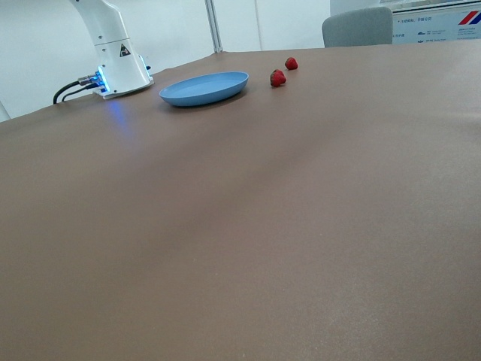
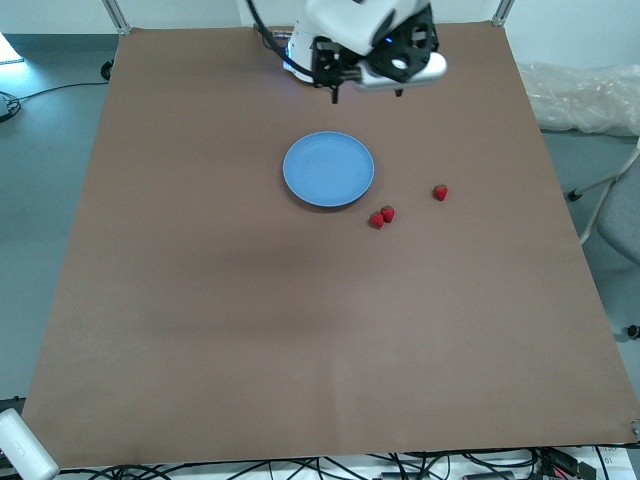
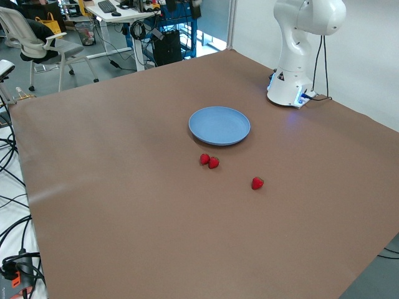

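A blue plate lies empty near the middle of the brown table, also seen in the top view and right view. Three strawberries lie to its right in the left view: two close together and one apart. My gripper hangs high at the back of the table in the left view, above and behind the plate; whether its fingers are open is unclear. The gripper is out of frame in the top view, and only its fingertips show at the top edge of the right view.
The table is otherwise clear. The arm's base stands at the table's back edge. A grey chair stands beside the table; cables run along the near edge.
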